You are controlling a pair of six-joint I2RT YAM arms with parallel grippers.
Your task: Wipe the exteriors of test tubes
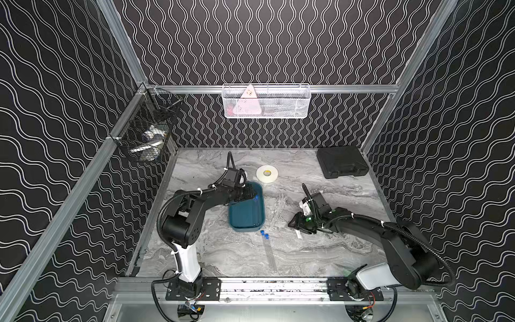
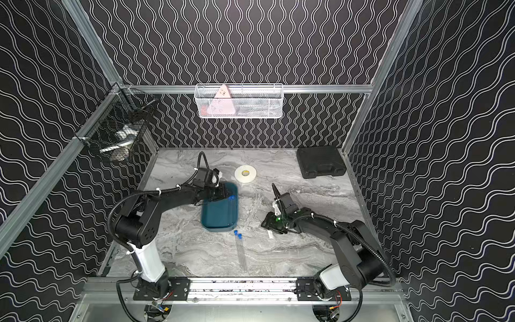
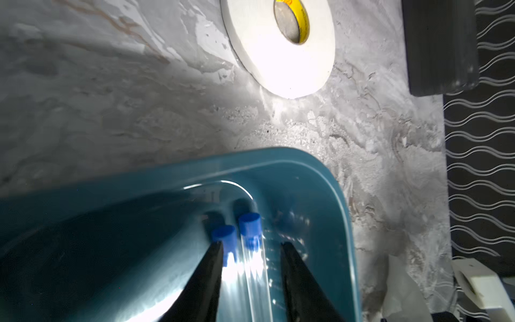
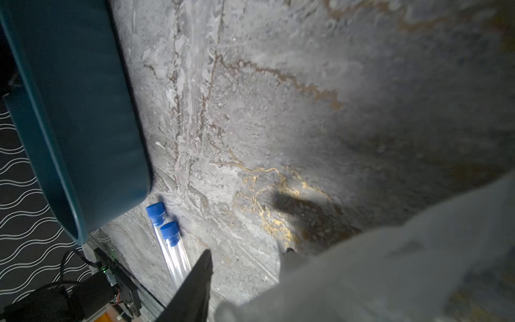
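Observation:
Two blue-capped test tubes point(image 3: 257, 276) lie in the teal tray point(image 3: 341, 220), with my left gripper open just above them, a finger on either side. Two more tubes point(image 4: 178, 253) lie on the table beside the tray's near end. My right gripper point(image 1: 300, 224) is low over the table right of the tray, with a translucent white wipe point(image 4: 386, 257) at its fingers, hiding one of them; I cannot tell how tightly its fingers stand.
A white tape roll point(image 1: 267, 168) lies behind the tray and a black case point(image 1: 341, 161) at the back right. A white wire basket point(image 1: 284, 104) hangs on the back wall. The table between tray and case is clear.

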